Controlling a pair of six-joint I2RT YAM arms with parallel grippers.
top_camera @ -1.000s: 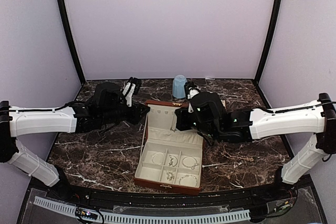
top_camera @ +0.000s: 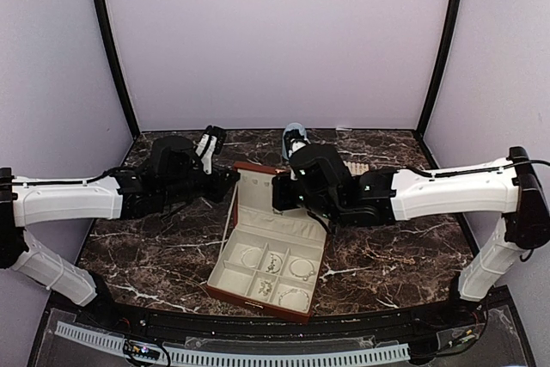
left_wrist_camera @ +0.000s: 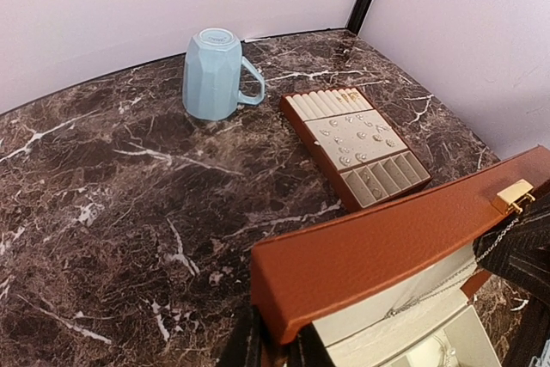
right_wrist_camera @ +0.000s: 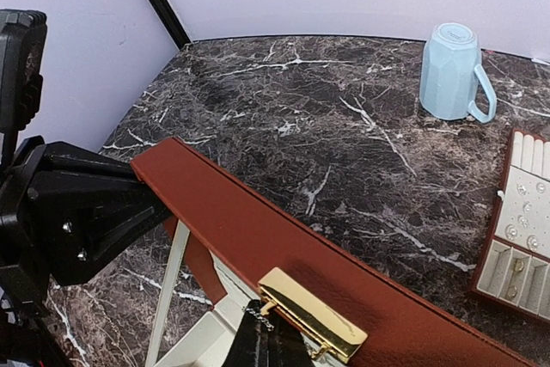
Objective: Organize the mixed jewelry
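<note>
The brown jewelry box point(top_camera: 258, 302) stands open, its lid point(left_wrist_camera: 378, 247) raised at the back. My left gripper is shut on the lid's left corner. At the lid's upper edge, close to the gold clasp point(right_wrist_camera: 314, 311), my right gripper is shut, with a thin silver chain point(right_wrist_camera: 256, 314) at its fingertips. This chain slants down across the inside of the lid in the left wrist view. Bracelets point(top_camera: 302, 267) and small pieces point(top_camera: 265, 286) lie in the box's compartments; one front compartment looks empty.
A light blue mug point(left_wrist_camera: 213, 75) stands upside down at the back. Right of it lies a tray point(left_wrist_camera: 361, 143) with ring rolls, earrings and slots; the right arm mostly covers it from above. Marble tabletop point(top_camera: 155, 259) is clear at left.
My right gripper has moved left along the lid. The box has shifted left and turned somewhat, its front right corner coming nearer. The left arm has hardly moved.
</note>
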